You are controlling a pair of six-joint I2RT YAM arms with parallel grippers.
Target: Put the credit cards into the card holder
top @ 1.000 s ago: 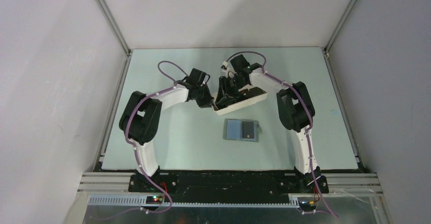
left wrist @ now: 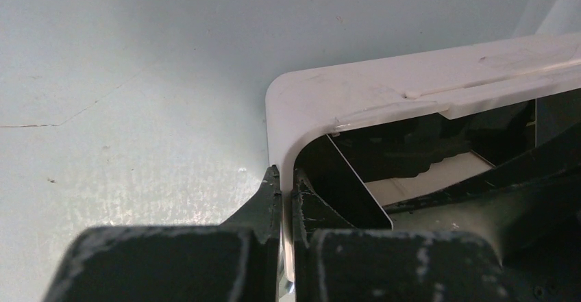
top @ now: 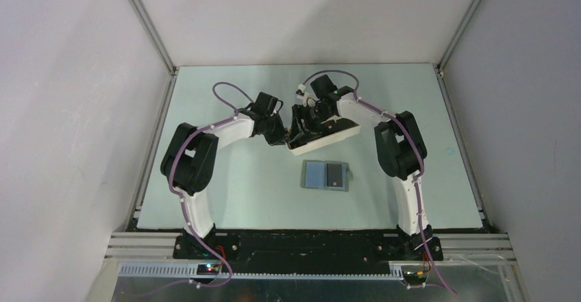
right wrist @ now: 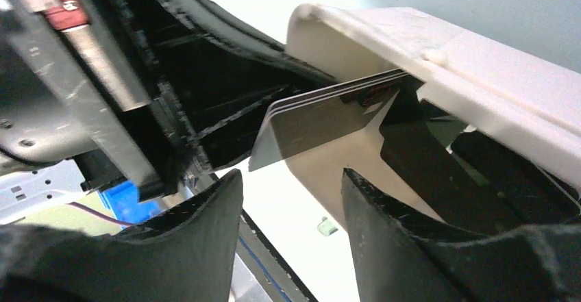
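Observation:
A white box (top: 329, 140) with dark cards inside lies at mid-table. My left gripper is shut on its thin end wall, one finger on each side. In the right wrist view, my right gripper stands open, its fingertips apart with nothing between them. Just beyond those tips, thin dark cards (right wrist: 322, 120) stand on edge, tilted, against the inside of the box end. The left wrist view shows a dark card (left wrist: 336, 185) with a pale edge close to the held wall. The blue-grey card holder (top: 314, 174) lies open in front of the box.
In the right wrist view the left gripper's dark finger (right wrist: 240, 120) is close beside the cards, so both grippers crowd one box end. The front left of the tabletop (top: 253, 196) is bare, as is the far right.
My right gripper has shifted slightly left, toward the held end of the box, and its upper arm has moved a little. The left arm, box and card holder look unmoved.

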